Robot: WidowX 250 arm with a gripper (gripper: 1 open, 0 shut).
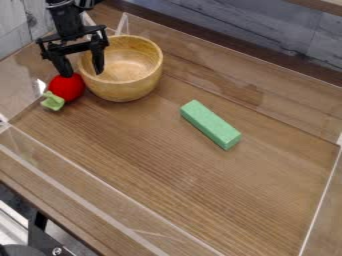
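My black gripper (74, 58) is at the top left, open, its fingers straddling the left rim of a wooden bowl, the outer one by a red round object with a green top (64, 87), like a strawberry or tomato. Whether the fingers touch the red object is unclear. The bowl looks empty where visible.
A green rectangular block (210, 122) lies right of centre on the wooden table (201, 200). The right and lower parts of the table are clear.
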